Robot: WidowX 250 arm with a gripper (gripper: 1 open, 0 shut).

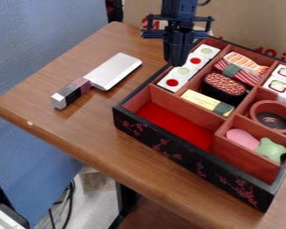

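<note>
The dark blue gripper (179, 49) hangs at the top centre, over the left end of a black box (161, 130) with red compartments. Just beside and below it lie white tiles with red dots (179, 74). Whether its fingers are open or shut is unclear. Other compartments hold a round speckled piece (223, 85), a striped piece (235, 70), a pale yellow block (203, 102), a pink piece (242, 138) and a green piece (270, 150). The front left compartment (164, 114) is empty.
A cleaver with a pale flat blade (113, 71) and a handle with a dark middle (71, 92) lies on the wooden table (62, 125) left of the box. The table's left part is otherwise clear, with its edge beside a blue surface.
</note>
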